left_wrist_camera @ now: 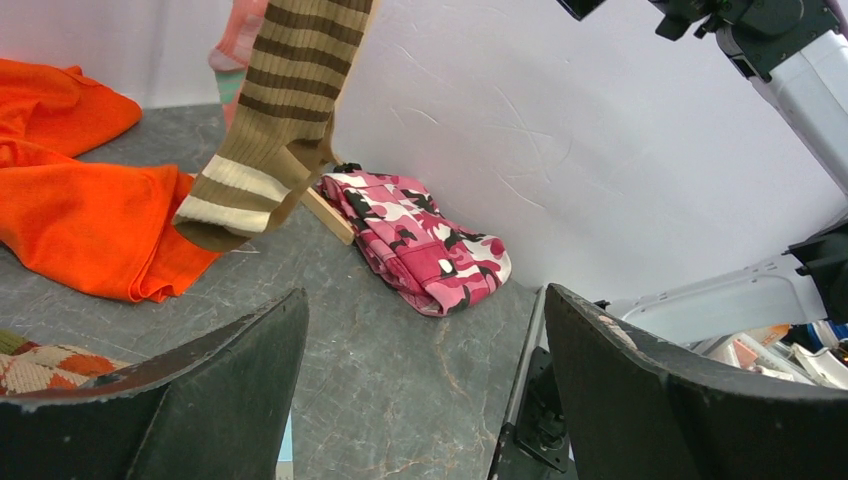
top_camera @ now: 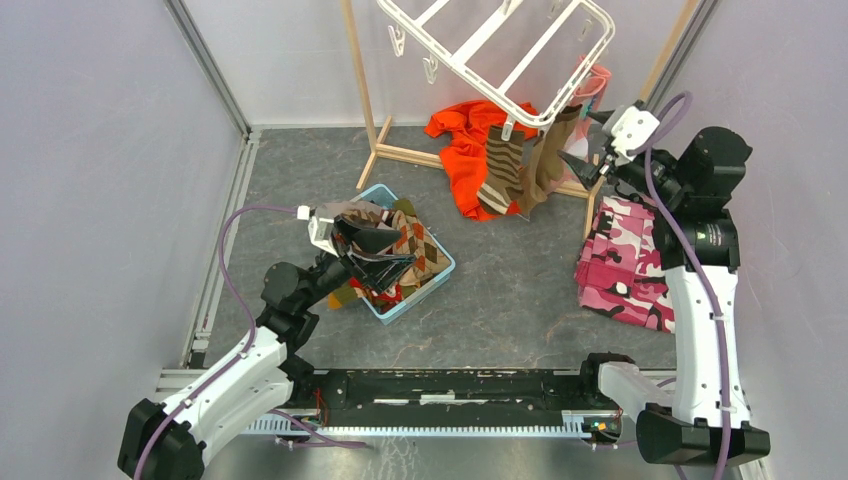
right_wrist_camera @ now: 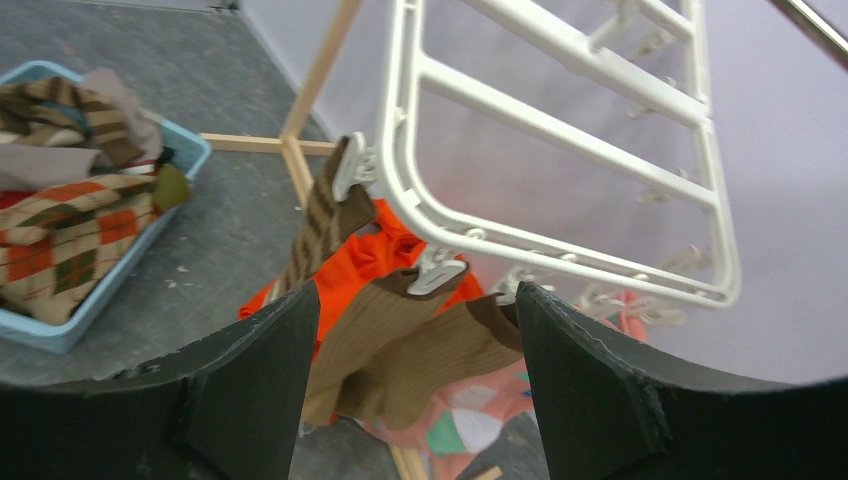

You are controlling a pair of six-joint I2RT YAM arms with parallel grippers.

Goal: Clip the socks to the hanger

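A white hanger rack (top_camera: 495, 60) with clips hangs at the top. Striped and olive-brown socks (top_camera: 500, 168) hang from its front clips, with a pink sock (right_wrist_camera: 480, 410) behind them. My right gripper (top_camera: 580, 150) is just right of the socks, open with nothing between its fingers; in the right wrist view the clips and socks lie beyond it. My left gripper (top_camera: 380, 265) hovers open over a blue basket (top_camera: 435, 285) of folded socks, empty between its fingers.
An orange cloth (top_camera: 460, 150) lies under the rack, a pink camouflage cloth (top_camera: 625, 270) at the right. A wooden stand (top_camera: 400, 155) supports things at the back. The middle front floor is clear.
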